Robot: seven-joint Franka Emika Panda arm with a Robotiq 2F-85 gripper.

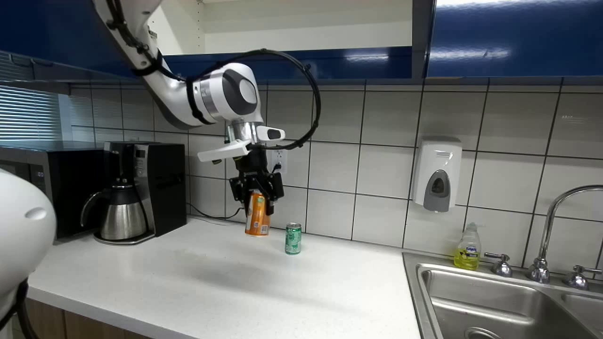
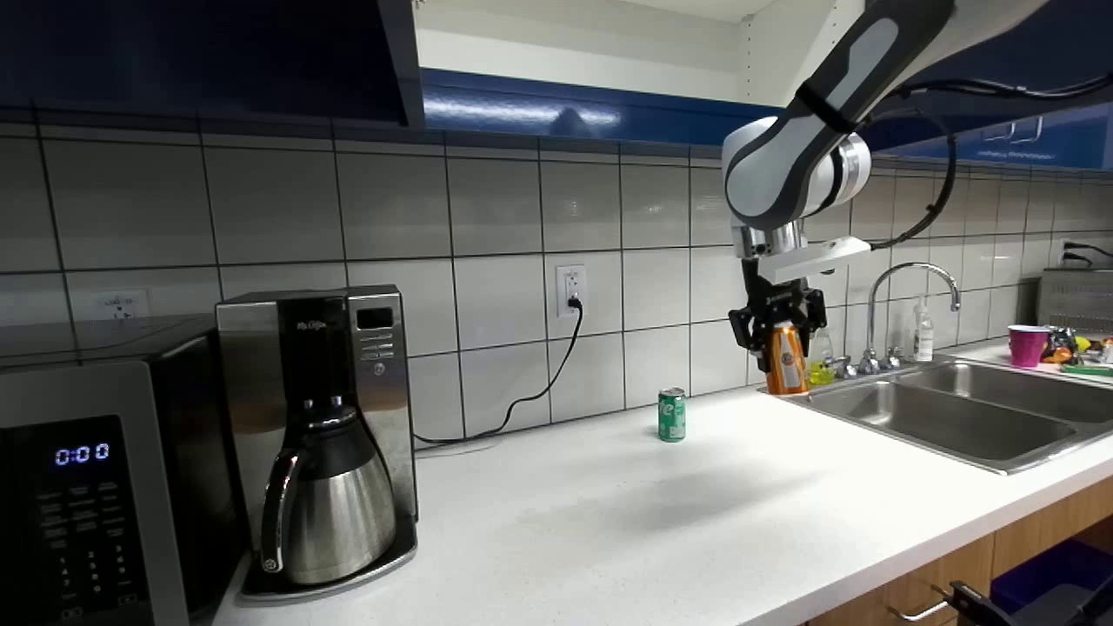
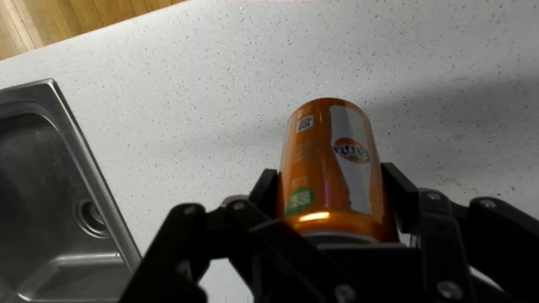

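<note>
An orange Fanta can (image 1: 257,215) hangs above the counter, and my gripper (image 1: 257,195) is shut on its upper part. In the second exterior view the can (image 2: 787,361) tilts slightly below the gripper (image 2: 783,329). Black fingers (image 3: 263,194) press on both sides of the can (image 3: 323,166) in the wrist view. On the counter near the tiled wall, a green can (image 1: 293,238) stands upright, apart from the gripper; the second exterior view shows this green can (image 2: 672,416) to the left of the held one.
A coffee maker (image 2: 313,449) and a microwave (image 2: 89,469) stand at the left. The sink (image 1: 503,299), faucet (image 1: 545,237) and soap bottle (image 1: 468,248) are at the right. An open upper cabinet (image 1: 308,28) is overhead. Much of the counter (image 1: 226,282) is bare.
</note>
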